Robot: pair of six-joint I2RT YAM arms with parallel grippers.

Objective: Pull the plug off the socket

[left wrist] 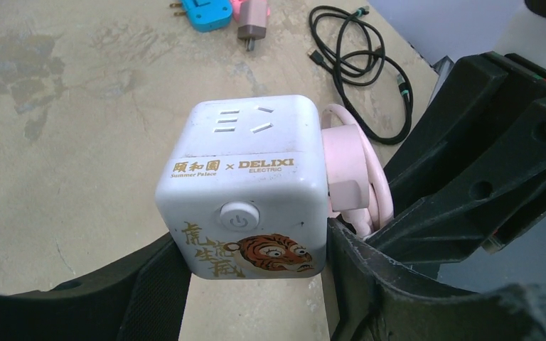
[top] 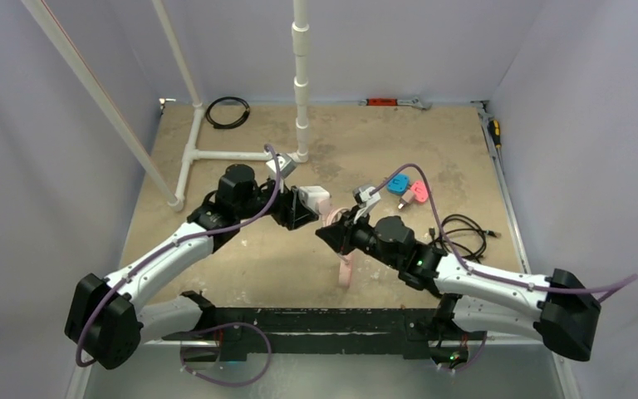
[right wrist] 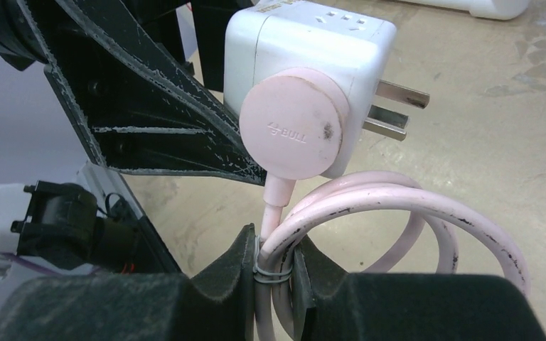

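Observation:
A white cube socket with a tiger print is clamped in my left gripper, its two metal prongs bare on one side in the right wrist view. Flat against another face of the socket (right wrist: 370,50) sits the round pink plug (right wrist: 288,128), touching it with no gap that I can make out. My right gripper is shut on the tied pink cable (right wrist: 263,298) just below the plug. From above, the left gripper (top: 303,206) and right gripper (top: 332,237) hang close together over the table's middle.
A blue adapter (top: 398,184) and a pink one (top: 419,192) lie behind the right arm, near a black cable (top: 465,233). White pipes (top: 233,155) stand at the back left. The far middle of the table (top: 357,133) has a red-handled wrench on it.

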